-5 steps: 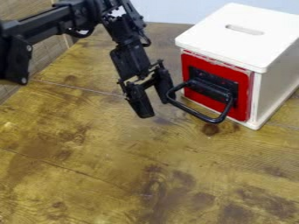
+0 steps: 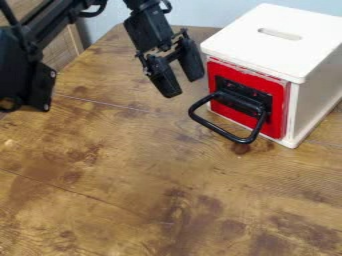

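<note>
My black gripper [image 2: 181, 74] hangs open in the upper middle, left of a white box [image 2: 274, 40] with a slot on its top. The box's front is a red panel [image 2: 274, 132] with a black plate, from which a black U-shaped bar handle [image 2: 222, 131] juts out low toward the wooden table. The gripper's fingers are above and left of the handle, apart from it, with nothing between them.
The wooden table [image 2: 134, 190] is bare in the front and left. The black arm reaches in from the upper left. A pale wall stands behind.
The gripper has moved up and back, away from the handle, and the arm has risen with it. The box and handle look unchanged.
</note>
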